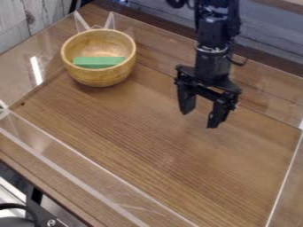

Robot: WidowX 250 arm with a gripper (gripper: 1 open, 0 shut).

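Note:
The black arm comes down from the top centre, and its gripper (203,108) hangs low over the bare wooden table (130,160), right of centre, with its fingers spread open and nothing visible between them. A wide tan bowl (77,82) sits at the upper left with a green block (98,62) inside it.
The middle and front of the table are clear. A raised edge runs along the back at the top right, and black cables lie at the lower left corner.

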